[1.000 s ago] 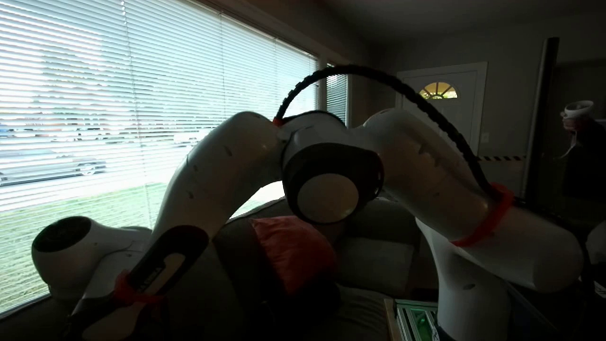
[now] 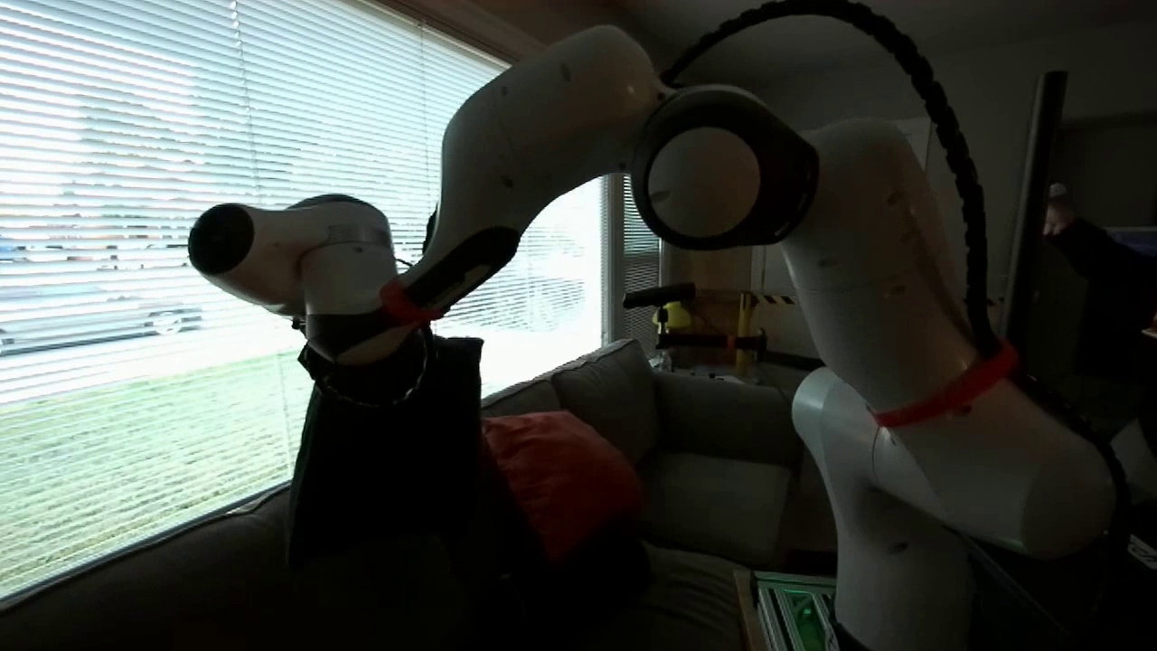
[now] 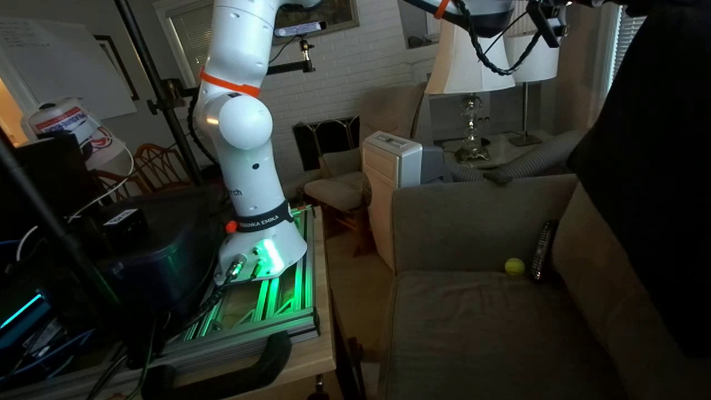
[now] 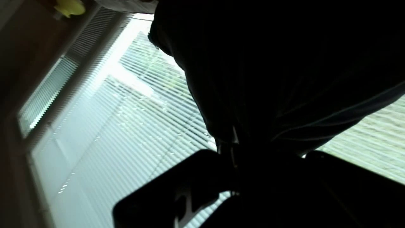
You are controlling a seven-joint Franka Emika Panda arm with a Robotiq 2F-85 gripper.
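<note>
A black cushion (image 2: 380, 467) hangs below the wrist of the arm in exterior view 1, in front of the window and above the sofa back. My gripper is shut on this cushion; in the wrist view its dark folds run up from between the fingers and fill the upper right. The exact pinch spot is too dark to make out. A large black shape, apparently the same cushion (image 3: 653, 173), covers the right side of exterior view 2.
The grey sofa (image 3: 480, 333) lies below, with a red pillow (image 2: 564, 477) against its back. A yellow-green ball (image 3: 514, 266) and a dark remote-like object (image 3: 543, 250) rest on it. Window blinds (image 2: 130, 217) are close behind the arm. Most of the sofa seat is clear.
The arm has risen and its wrist has moved up and to the right. The black cushion now hangs in sight beneath it; the gripper was out of view low at the left before.
</note>
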